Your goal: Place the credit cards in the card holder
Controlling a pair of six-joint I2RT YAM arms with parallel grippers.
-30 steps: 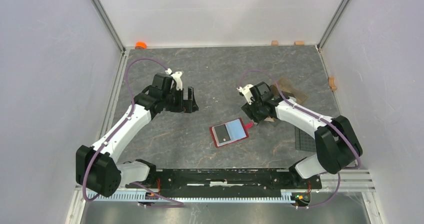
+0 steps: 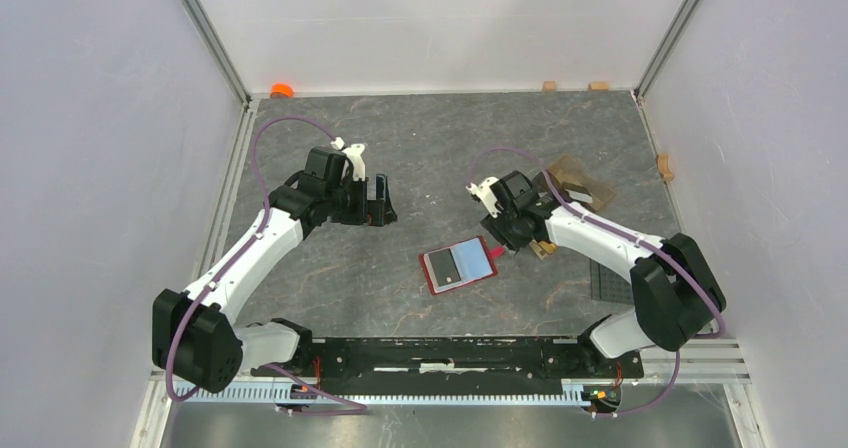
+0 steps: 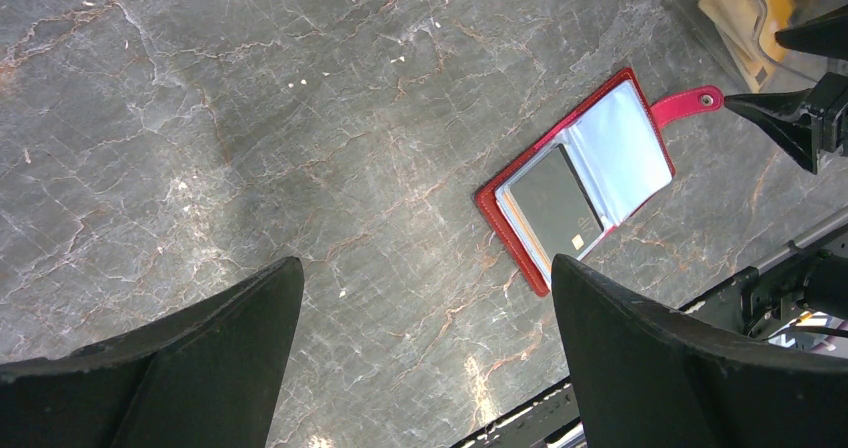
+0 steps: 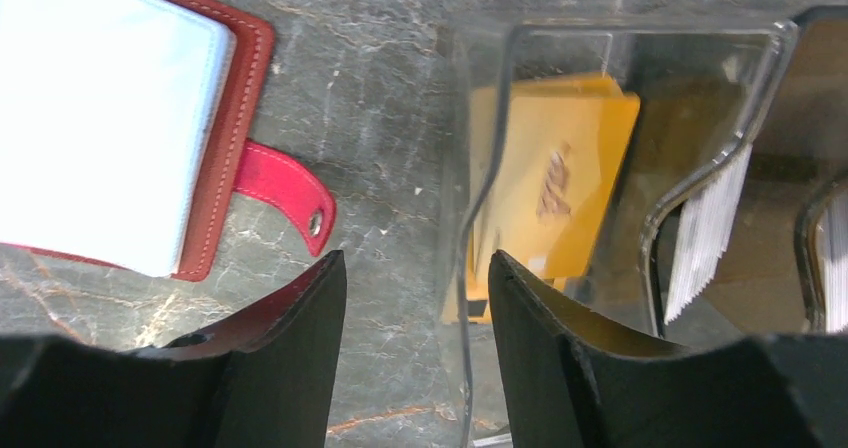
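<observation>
The red card holder (image 2: 458, 265) lies unfolded on the dark marbled table. Its near pocket holds a dark card (image 3: 555, 203) over lighter ones, while the pale pocket (image 3: 622, 153) beside it shows no card. Yellow-orange cards (image 4: 560, 183) stand in a clear compartmented box (image 4: 640, 23). My right gripper is parted above the table between the holder's red strap (image 4: 285, 190) and those cards; its right finger overlaps the box's near wall in view, and no card is between the fingers. My left gripper stands open and empty over bare table, left of the holder.
White card edges (image 4: 708, 228) show in the box's farther compartments. A dark mesh piece (image 2: 608, 281) lies at the right, partly under the right arm. Bare table spreads across the middle and back.
The right gripper has shifted slightly left and toward the front, uncovering more of the yellow cards. The left arm and the card holder have stayed put.
</observation>
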